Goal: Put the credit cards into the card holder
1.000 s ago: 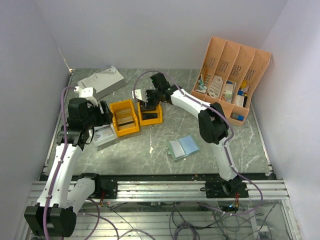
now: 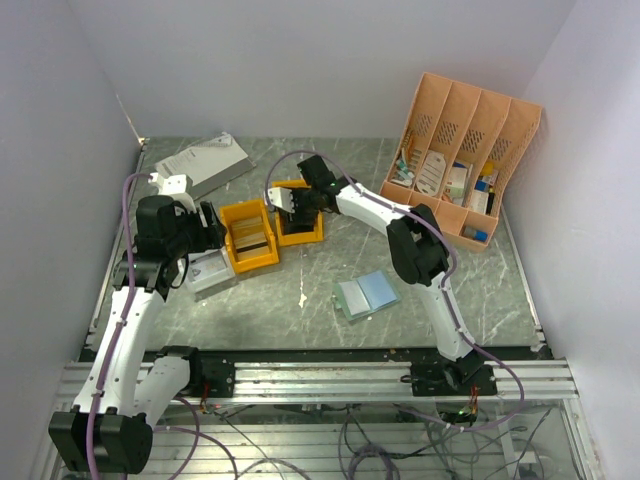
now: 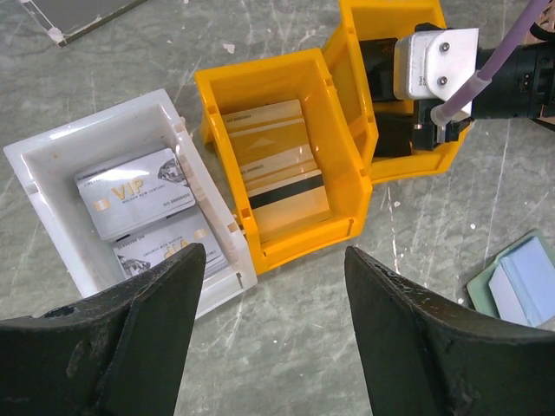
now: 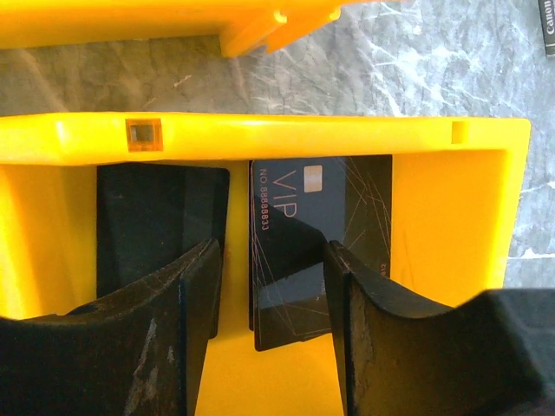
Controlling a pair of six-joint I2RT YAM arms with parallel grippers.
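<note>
Black cards lie in two stacks inside the right yellow box; one stack shows a dark VIP card (image 4: 299,217) on top, the other is a plain black card (image 4: 160,217). Over this box my right gripper stands open, its right finger overlapping the VIP card in view; contact cannot be judged. Gold cards (image 3: 273,160) fill the middle yellow box (image 3: 260,72). Silver VIP cards (image 3: 139,192) sit in the white box (image 3: 95,128). My left gripper hangs open and empty above these boxes. A greenish flat holder (image 2: 366,295) with grey and blue panels lies to the right.
An orange organizer (image 2: 465,140) with several small items stands at the back right. Behind the boxes lies a flat grey case (image 2: 205,163). Bare tabletop (image 2: 260,315) stretches along the front.
Over the last second my right gripper has shifted slightly within the right yellow box, toward the front. That box has moved a little backward and left. The left arm has stayed still.
</note>
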